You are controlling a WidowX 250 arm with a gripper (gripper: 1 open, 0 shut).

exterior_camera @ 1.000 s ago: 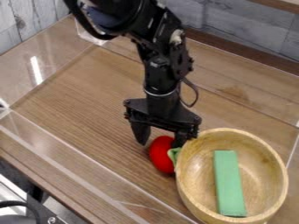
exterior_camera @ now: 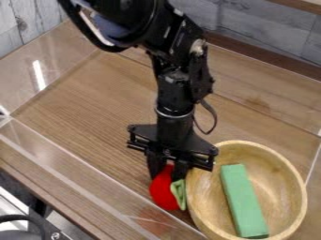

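Note:
My black gripper (exterior_camera: 167, 171) points down at the table's near edge, shut on a red round object (exterior_camera: 166, 193) with a green top (exterior_camera: 178, 194), left of a pale wooden bowl (exterior_camera: 287, 175). The fingers partly hide the red object. A green block (exterior_camera: 245, 201) lies inside the bowl.
The wooden table (exterior_camera: 88, 112) is clear to the left and behind the arm. A transparent strip runs along its front left edge, with a dark cable below at the lower left. A grey panelled wall stands at the back.
The gripper has moved down and toward the front, closing round the red object, which now sits slightly further left and nearer the front edge.

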